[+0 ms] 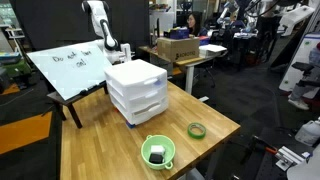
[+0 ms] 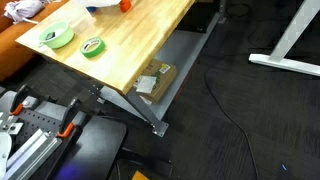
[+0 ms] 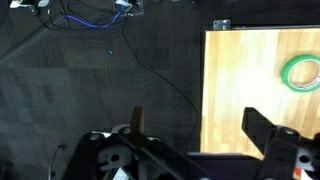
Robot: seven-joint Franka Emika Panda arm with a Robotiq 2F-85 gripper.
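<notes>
My gripper is open in the wrist view, its two dark fingers wide apart with nothing between them. Below it are dark floor and the edge of a wooden table (image 3: pixel 228 85). On that table, right of the fingers, lies a green tape roll (image 3: pixel 287 74). The same tape roll (image 1: pixel 196 131) is near the table's front in exterior view 1, beside a light green bowl (image 1: pixel 146 163) holding small white and dark items. A white drawer unit (image 1: pixel 138 92) stands farther back. Exterior view 2 also shows the bowl (image 2: pixel 48 41) and tape roll (image 2: pixel 93 46).
Behind the drawers, a cardboard box (image 1: pixel 178 48) sits on another table. A tilted white board (image 1: pixel 70 70) stands at the left. Another box (image 2: pixel 158 78) is below the tabletop. Bare wood surrounds the tape roll; a cable (image 2: pixel 232 120) crosses the dark floor.
</notes>
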